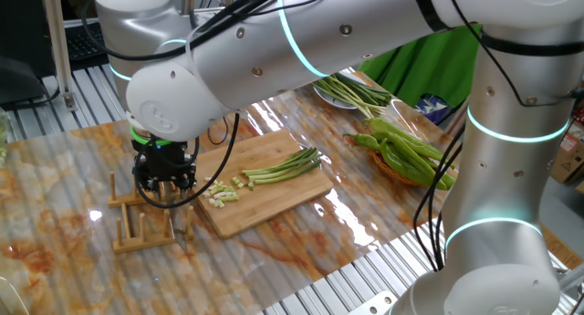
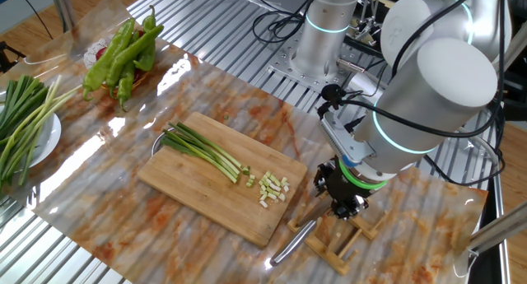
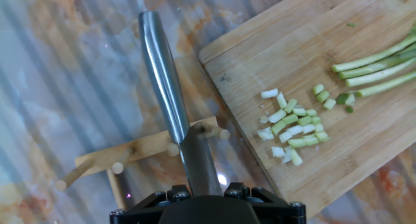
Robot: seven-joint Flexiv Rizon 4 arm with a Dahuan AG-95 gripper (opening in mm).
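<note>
A knife with a smooth metal handle leans in a wooden rack with upright pegs. Its blade runs down between the pegs and under my gripper, which hides the far end. From the side, my gripper hangs low over the rack, and the knife handle sticks out from beneath it. Black finger parts show, but whether they stand apart or closed on the blade is hidden. In the first exterior view the gripper covers part of the rack.
Beside the rack lies a wooden cutting board with chopped scallion pieces and uncut scallions. Green peppers fill a basket farther off, and a plate of greens stands at the edge. The tabletop left of the rack is clear.
</note>
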